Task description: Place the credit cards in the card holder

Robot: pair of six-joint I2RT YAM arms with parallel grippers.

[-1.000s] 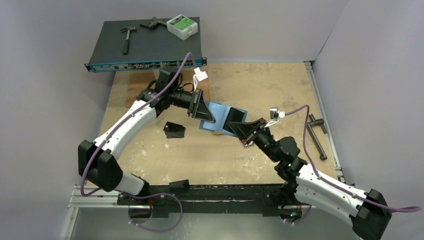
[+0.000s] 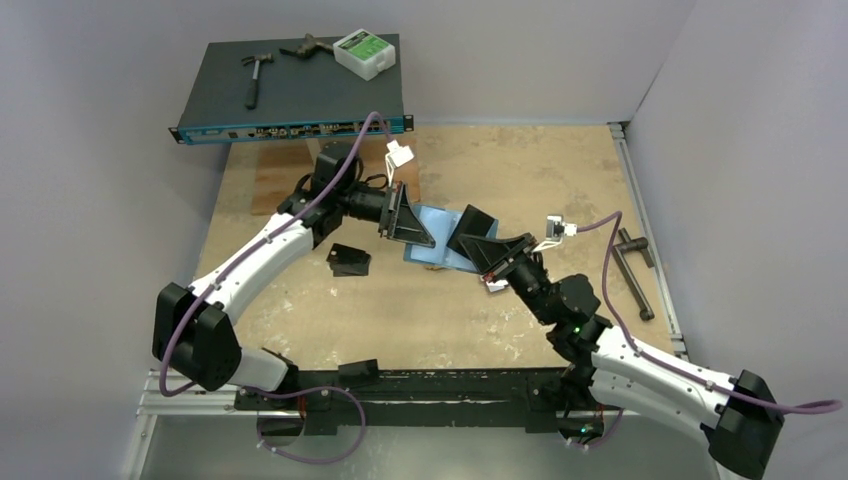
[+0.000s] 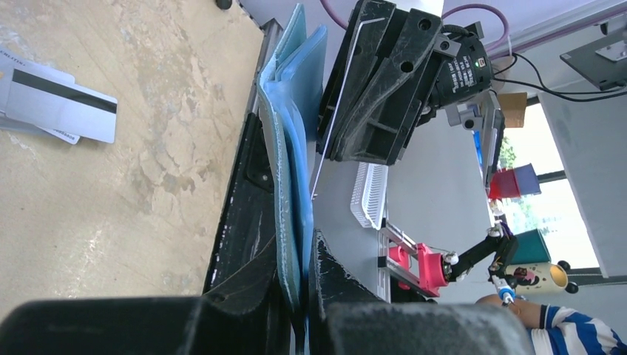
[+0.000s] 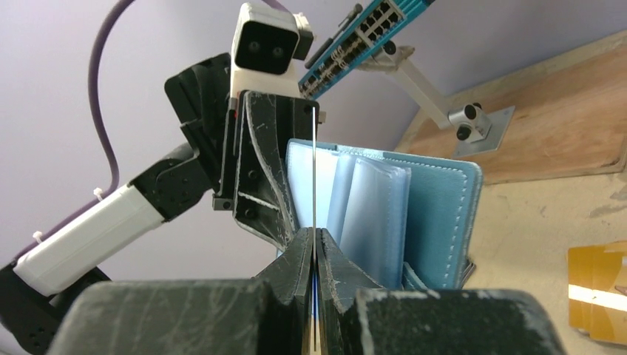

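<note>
The light-blue card holder point(image 2: 433, 222) hangs spread open above the table, with my left gripper point(image 2: 417, 240) shut on one side of it. In the left wrist view the holder point(image 3: 287, 133) rises from between the fingers. A dark card point(image 2: 473, 226) lies over the holder's right half in the top view, tilted against it. My right gripper point(image 2: 486, 274) is shut on this card, whose thin edge shows upright as the card point(image 4: 314, 177) in the right wrist view. Whether the card is in a pocket I cannot tell.
Several dark cards point(image 2: 349, 260) lie on the table to the left. An orange card point(image 4: 599, 292) and a white card point(image 2: 495, 285) also lie on the table. A black device point(image 2: 290, 85) stands at the back, a metal tool point(image 2: 635, 275) on the right.
The dark card has turned from lining up with the holder to a tilt against it. My right gripper has shifted slightly; the left has moved a little right with the holder.
</note>
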